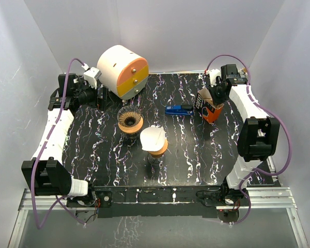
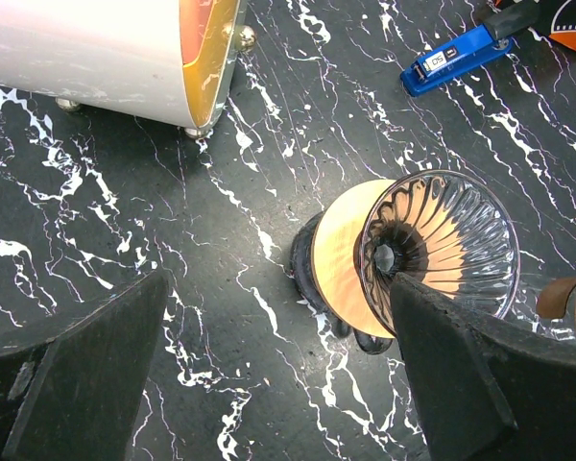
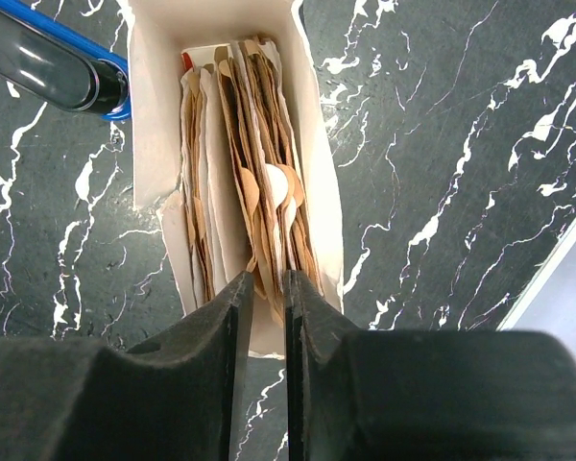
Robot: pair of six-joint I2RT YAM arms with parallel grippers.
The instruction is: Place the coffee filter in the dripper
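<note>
The filter box (image 1: 211,111), orange and open, holds upright stacks of paper filters (image 3: 269,173). My right gripper is down inside it, its fingertips close at the stack's lower end with some paper between or just behind them. A glass dripper on a wooden collar (image 1: 129,120) stands left of centre. A second dripper with a white filter (image 1: 152,137) in it stands nearer the front. My left gripper (image 1: 97,98) hovers open at the left, over bare table beside the empty dripper (image 2: 439,245).
A blue stapler (image 1: 178,110) lies left of the box. A rounded drawer cabinet (image 1: 119,72) stands at the back left. The table's left and front areas are mostly clear.
</note>
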